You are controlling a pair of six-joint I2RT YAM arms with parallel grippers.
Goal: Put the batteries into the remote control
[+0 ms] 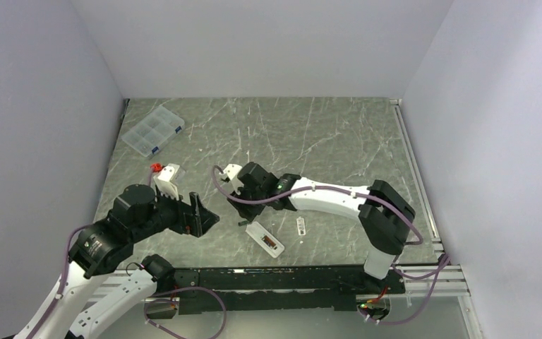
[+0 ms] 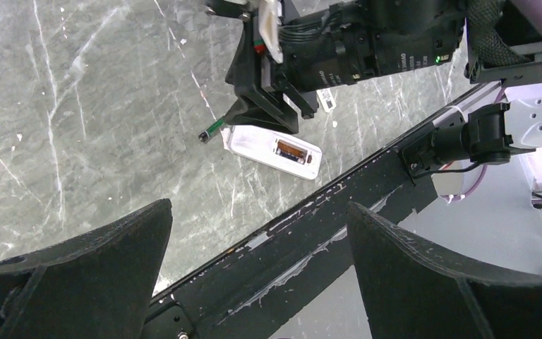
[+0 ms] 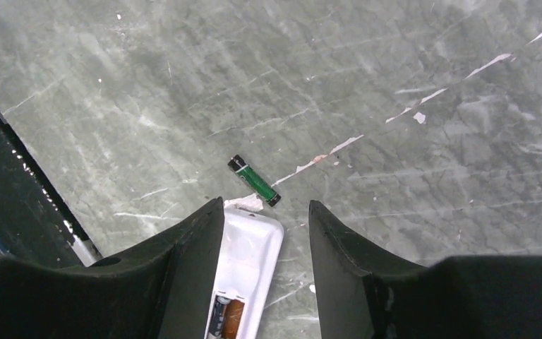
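The white remote (image 1: 265,239) lies near the table's front edge with its compartment uncovered; batteries (image 3: 230,319) show inside. A loose green battery (image 3: 254,180) lies on the table just beyond the remote's end. My right gripper is open above it, fingers empty, the battery and remote end seen between and past the tips. A small white cover (image 1: 300,226) lies right of the remote. My left gripper is open and empty, held left of the remote and facing it.
A clear compartment box (image 1: 153,131) is at the back left. The right arm reaches across the centre. The back and right of the table are otherwise clear. The front edge (image 1: 303,275) is close below the remote.
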